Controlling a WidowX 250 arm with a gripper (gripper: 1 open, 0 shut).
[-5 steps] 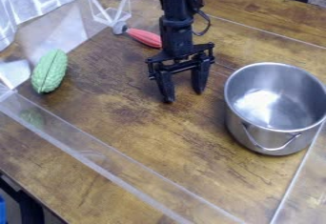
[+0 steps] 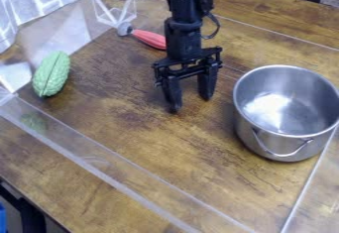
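Note:
The black gripper (image 2: 189,90) is low over the middle of the wooden table (image 2: 146,158), its two fingers apart and pointing down, with nothing visible between them. A large steel pot (image 2: 282,113) stands to its right, close by. A green corn-like vegetable (image 2: 51,73) lies at the left. A red object (image 2: 149,39) lies behind the gripper, partly hidden by the arm.
Clear transparent walls or strips run along the left and front of the work area. A small grey object (image 2: 125,29) sits beside the red one. The front middle of the table is bare, and a dark ledge edges the back right.

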